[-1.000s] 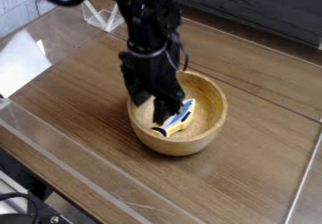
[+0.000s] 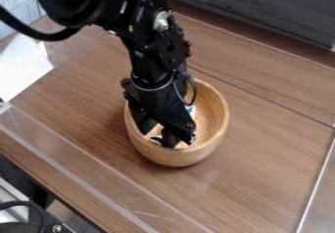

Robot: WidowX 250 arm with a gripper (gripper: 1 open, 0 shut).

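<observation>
A wooden bowl (image 2: 206, 144) sits on the table, and my black gripper (image 2: 164, 124) reaches down inside it from above. Its open fingers are low in the bowl, around a small white, blue and yellow object (image 2: 156, 137) that is mostly hidden behind them; whether they touch it is unclear.
The wooden table (image 2: 268, 149) is clear to the right and left of the bowl. A wall (image 2: 236, 2) runs along the back. A white sheet (image 2: 20, 66) lies at the left edge, and dark cables hang at the lower left.
The gripper has moved down into the bowl, covering most of the small object. The bowl has shifted slightly left.
</observation>
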